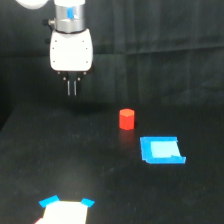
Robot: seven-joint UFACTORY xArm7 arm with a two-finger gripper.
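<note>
High at the upper left, the white arm's gripper [72, 88] hangs in the air above the dark table. Its two fingers are drawn close together, and nothing shows between them. A small red block [126, 119] rests on the table, to the right of the gripper and lower in the view. Right of and nearer than the block lies a white square [165, 149] bordered with blue tape. The gripper is clear of both.
At the front left edge, a second white patch [65, 213] has blue tape at its corners and is partly cut off. The dark table [110, 175] between is bare. Dark curtain [150, 65] hangs behind.
</note>
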